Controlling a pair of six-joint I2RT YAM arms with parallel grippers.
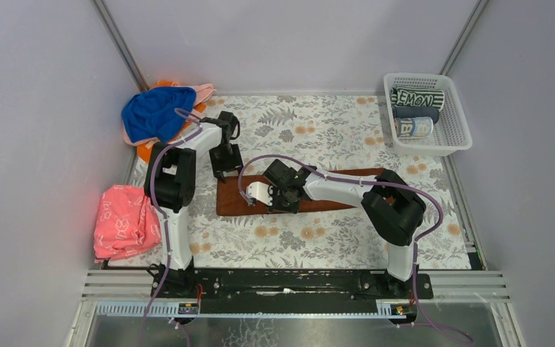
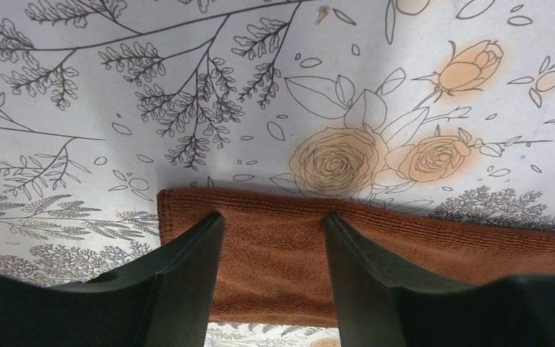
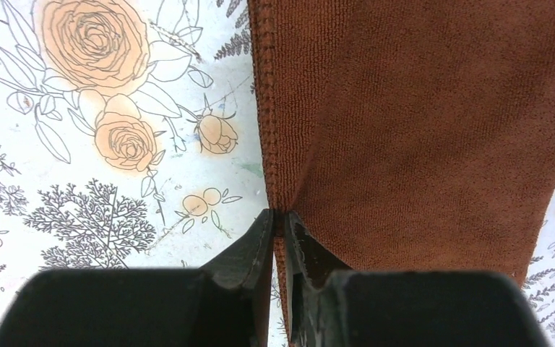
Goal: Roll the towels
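A brown towel (image 1: 233, 198) lies as a long flat strip across the table, partly under my right arm. Over its far edge at the left end is my left gripper, its fingers apart and only bare towel surface visible between them. At the near long edge of the same towel, my right gripper has its fingertips drawn almost together. A narrow strip of the hem (image 3: 280, 184) runs in between them, and a crease rises from that pinch. In the top view the right fingertips are largely hidden by the gripper's own body.
A white basket (image 1: 465, 130) with several rolled towels stands at the back right. Blue and orange cloths (image 1: 160, 112) are heaped at the back left, and a pink towel (image 1: 126, 224) lies at the left. The patterned table in front is clear.
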